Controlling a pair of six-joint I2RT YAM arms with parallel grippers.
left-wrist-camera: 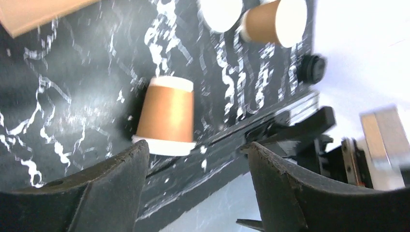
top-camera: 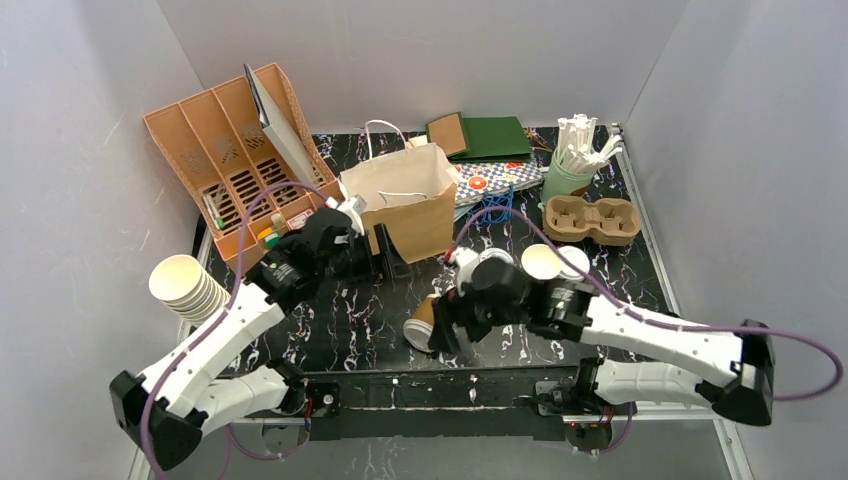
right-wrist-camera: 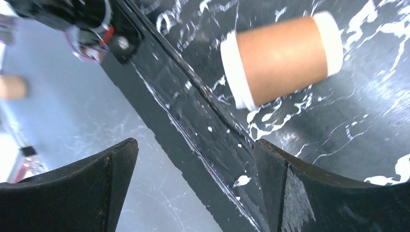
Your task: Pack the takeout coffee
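A lidded coffee cup (top-camera: 421,320) lies on its side near the counter's front edge, below both grippers; it also shows as the brown cup (left-wrist-camera: 165,113) in the left wrist view and the tipped cup in the right. My right gripper (top-camera: 446,330) hangs open just beside it. My left gripper (top-camera: 385,255) is open, higher up in front of the paper bag (top-camera: 412,210). Neither holds anything. An open cup (top-camera: 540,261) and white lids stand to the right.
A cardboard carrier (top-camera: 590,220), straw holder (top-camera: 568,175), organizer (top-camera: 205,150) and cup stack (top-camera: 185,288) surround the work area. The counter's front edge is close below the lying cup.
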